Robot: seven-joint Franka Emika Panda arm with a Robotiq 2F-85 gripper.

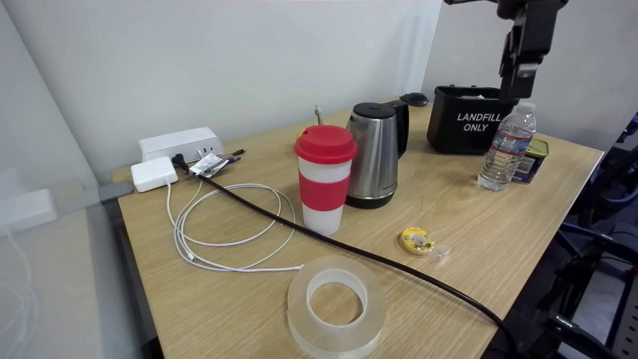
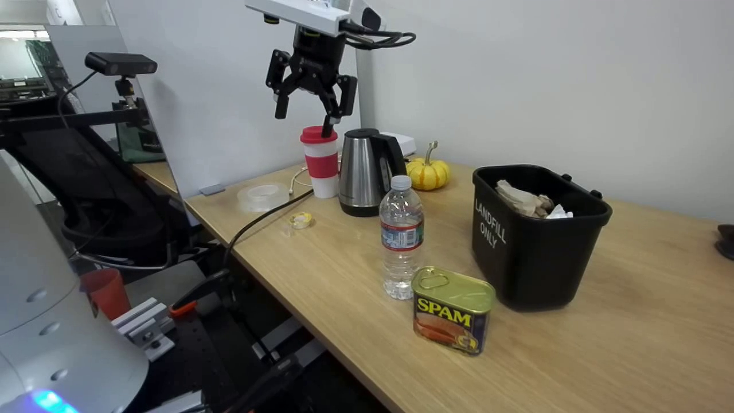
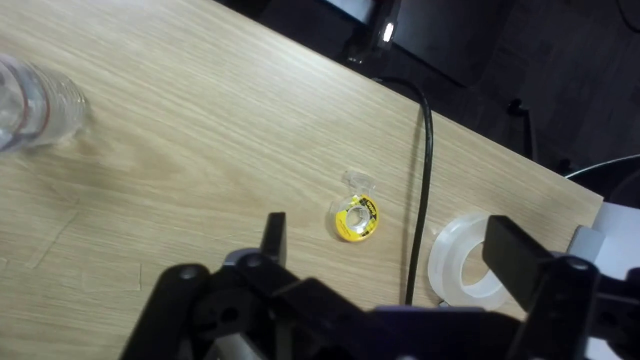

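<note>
High above the table, my gripper [image 2: 303, 123] stands open, its fingers wide apart and nothing between them. In the wrist view the left finger [image 3: 274, 237] and the right finger [image 3: 510, 258] frame bare wood, a black cable [image 3: 423, 198] and a small yellow tape roll [image 3: 357, 219] lying flat. A large clear tape roll [image 1: 359, 281] rests near the table's front. The red-lidded cup [image 1: 326, 185] is upright beside the steel kettle [image 1: 372, 155]. A clear water bottle [image 2: 401, 241] stands upright next to a Spam can [image 2: 451, 313].
The black landfill bin [image 2: 537, 241], with crumpled waste inside, stands behind the can. A yellow pumpkin [image 2: 428, 173] sits beyond the kettle. Coiled white cable [image 1: 233, 242] and a power block [image 1: 153, 173] occupy the left. Open tabletop lies between the small tape and bottle.
</note>
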